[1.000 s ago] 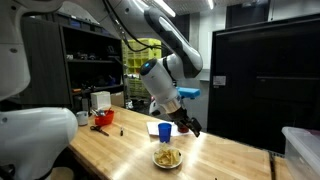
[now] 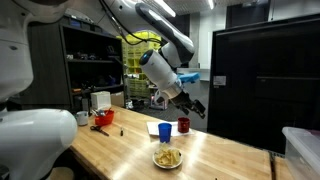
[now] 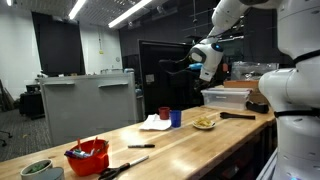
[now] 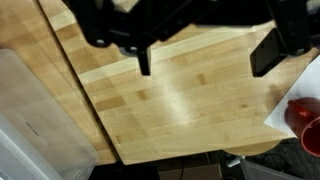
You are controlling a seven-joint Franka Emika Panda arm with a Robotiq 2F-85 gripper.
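My gripper is open, its two dark fingers wide apart with only bare wooden tabletop visible between them. It hangs above the table, higher than the cups, in exterior view 1. A red mug (image 2: 183, 125) stands behind a blue cup (image 2: 165, 131). In the wrist view the red mug (image 4: 306, 122) is at the right edge, off to the side of the fingers. A plate (image 2: 156, 162) with yellow food (image 2: 168, 156) lies nearer the front.
A white sheet (image 3: 156, 123) lies by the cups. A red bowl (image 3: 88, 158) with utensils and a black-handled tool (image 3: 122, 167) lie at the far side. A clear plastic bin (image 4: 35, 140) borders the table. The table's middle is largely clear.
The arm has risen, lifting the gripper from near the red mug's level to well above the table. The cups and plate appear unmoved.
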